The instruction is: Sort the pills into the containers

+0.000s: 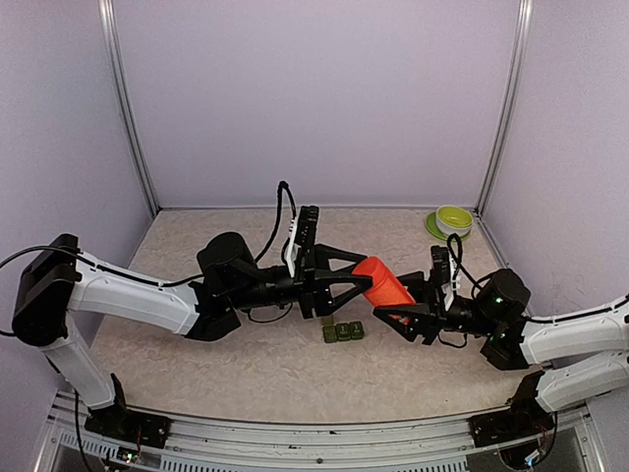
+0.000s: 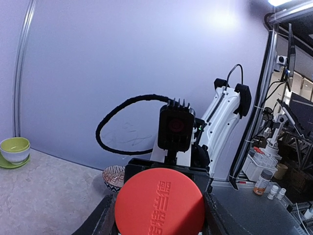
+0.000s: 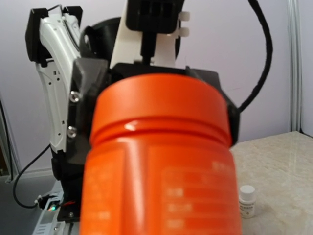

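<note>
An orange bottle (image 1: 387, 283) is held tilted above the table between my two grippers. My left gripper (image 1: 366, 269) is shut on its cap end; the red cap (image 2: 159, 201) fills the space between the fingers in the left wrist view. From the other side, my right gripper (image 1: 391, 296) has the lower body between its fingers and is shut on it. In the right wrist view the bottle's body hides those fingers. A small green compartment box (image 1: 344, 332) lies on the table below; its contents are too small to tell.
A green and white bowl stack (image 1: 454, 218) stands at the back right. A small white bottle (image 3: 247, 201) and a patterned bowl (image 2: 113, 177) sit on the table. The front of the tabletop (image 1: 275, 379) is clear between the arms.
</note>
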